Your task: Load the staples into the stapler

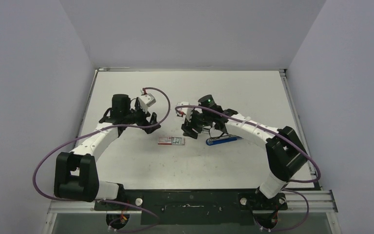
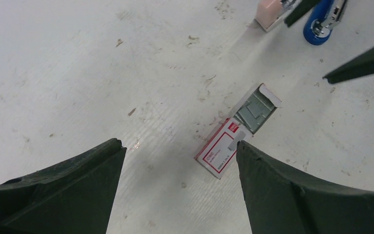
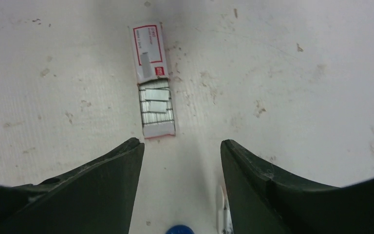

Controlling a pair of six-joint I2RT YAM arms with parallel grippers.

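Observation:
The red-and-white staple box [image 1: 171,141] lies on the table with its inner tray slid out. Grey staple strips [image 3: 156,102] show in that tray. My left gripper is open above the table, behind and left of the box, with nothing between its fingers. My right gripper is open too and empty, over the table behind and right of the box. The blue stapler [image 1: 221,141] lies to the right, partly under the right arm; only its rounded blue end [image 2: 317,30] shows in the left wrist view.
A small pinkish-ended piece [image 2: 269,12] with metal on it lies near the stapler's end, mostly hidden by the right gripper from above. The front and back of the white table [image 1: 185,170] are clear.

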